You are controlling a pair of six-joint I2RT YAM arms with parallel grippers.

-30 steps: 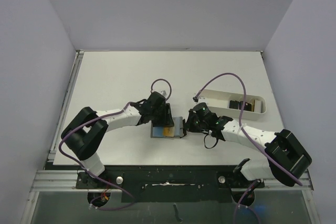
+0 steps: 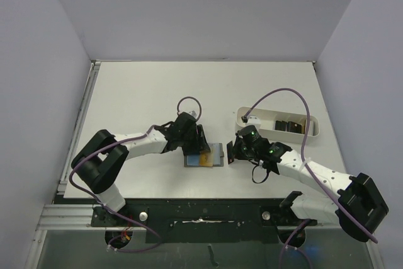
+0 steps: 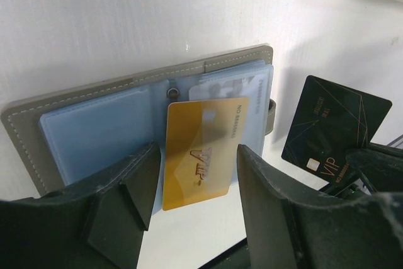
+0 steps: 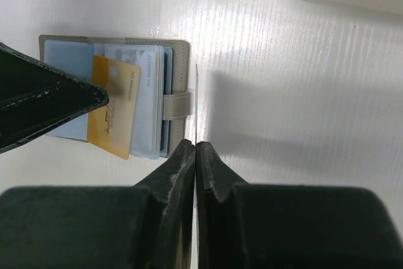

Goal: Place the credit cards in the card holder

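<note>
The card holder point(image 2: 193, 160) lies open on the table with blue sleeves and a grey border. A yellow card point(image 3: 201, 149) rests on its clear sleeves. My left gripper hangs over it, open, its two fingers either side of the yellow card. Just right of the holder, my right gripper is shut on a black VIP card, held upright and seen edge-on in the right wrist view as a thin line.
A white tray point(image 2: 249, 113) with dark cards in compartments stands at the back right. The table left of and behind the holder is clear.
Since a second ago my right gripper has shifted right, away from the holder, with the black card. The holder has moved slightly right, while the left gripper has barely moved.
</note>
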